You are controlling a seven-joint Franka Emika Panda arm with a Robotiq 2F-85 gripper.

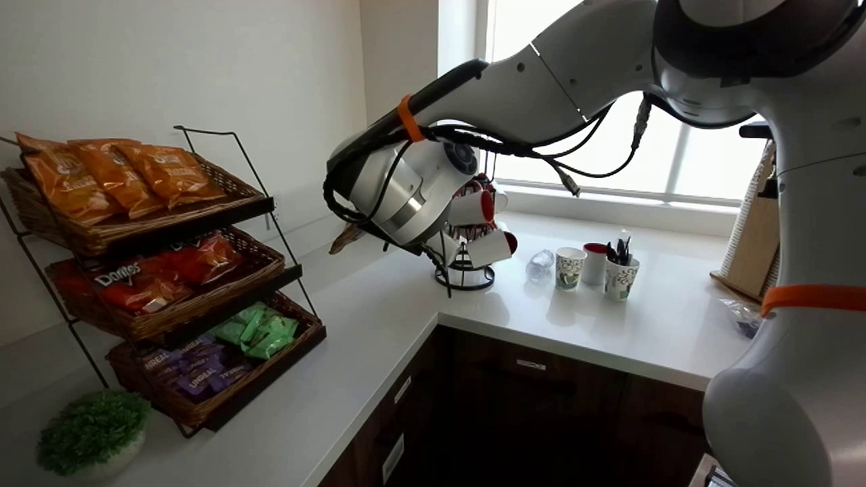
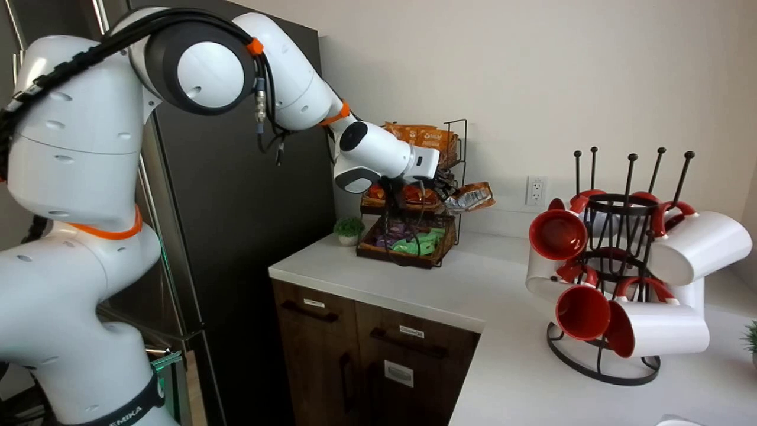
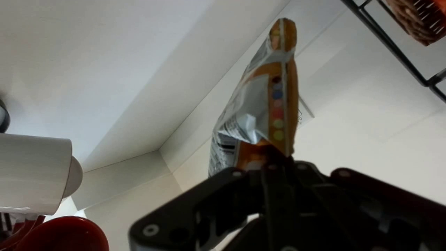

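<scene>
An orange and silver snack bag sticks out from between the fingertips of my gripper, which is shut on one end of it. In exterior view 2 the same bag hangs in the air above the counter, to the right of the snack rack, with the gripper at its left end. Exterior view 1 shows only a dark sliver of the bag beyond the wrist, which hides the rest. More orange bags lie in the rack's top basket.
A three-tier snack rack stands left, with red bags in the middle and green packets below. A mug rack with red-lined mugs is right. Counter between them is clear. Paper cups stand near the window.
</scene>
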